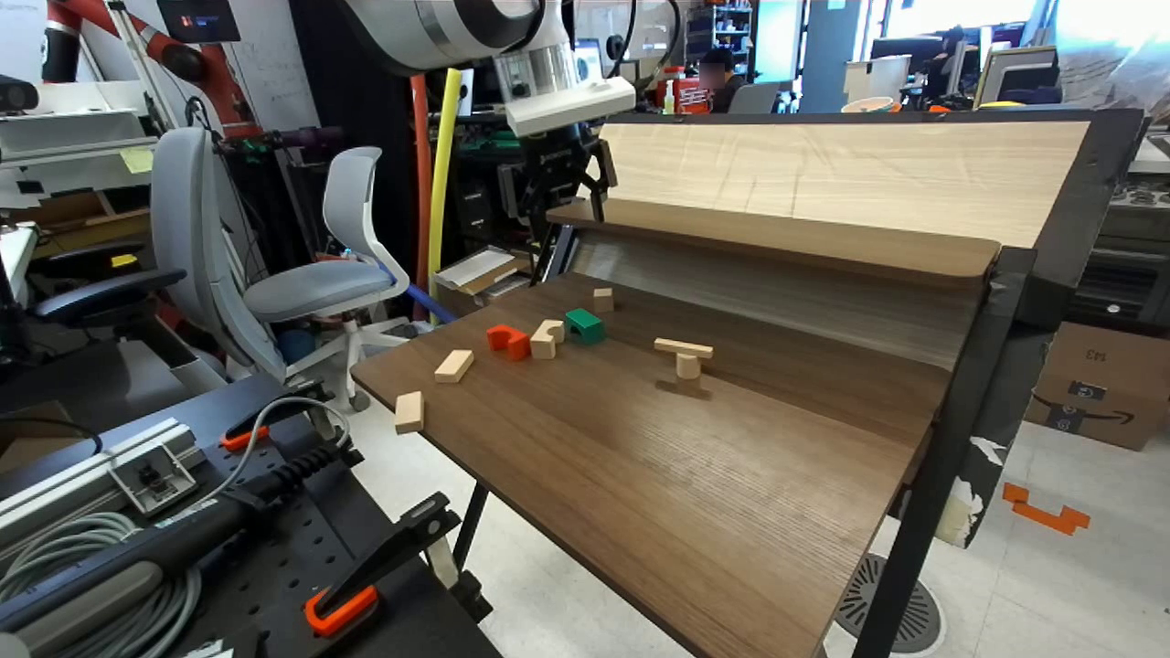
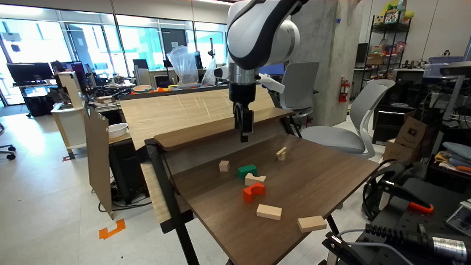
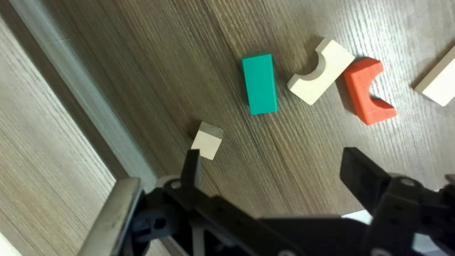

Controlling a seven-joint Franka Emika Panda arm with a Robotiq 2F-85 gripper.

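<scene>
Wide apart stand the fingers of my gripper, with only bare table showing between them; in exterior view 2 the gripper point(image 2: 244, 132) hangs above the table's back part. Loose on the table lie a green block point(image 3: 260, 84), a natural notched block point(image 3: 322, 72), a red notched block point(image 3: 369, 91) and a small natural block point(image 3: 208, 140), the last close to the left finger in the wrist view. The notched blocks lie side by side, close together or touching. Two flat natural blocks point(image 2: 269, 212) point(image 2: 311, 223) rest toward the table's edge, one right at it.
A thin plank point(image 1: 683, 347) lies across a small round block point(image 1: 687, 367), apart from the others. Behind the table runs a raised shelf point(image 1: 790, 239) on the back panel. The table's front and right part point(image 1: 702, 493) is clear.
</scene>
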